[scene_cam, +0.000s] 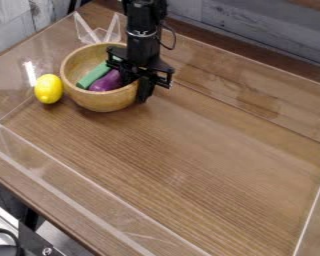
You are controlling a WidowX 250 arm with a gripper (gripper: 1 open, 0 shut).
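A tan bowl (88, 98) sits at the upper left of the table, holding a green object (91, 74) and a purple object (105, 83). The black gripper (133, 78) is down at the bowl's right side, its fingers over and around the rim; it looks shut, but what lies between the fingers is hidden by the dark gripper. A yellow object (48, 88) lies just left of the bowl, outside it.
The wooden table (190, 170) is bare across the middle, front and right. Grey walls (256, 40) rise behind the back edge and at the upper left.
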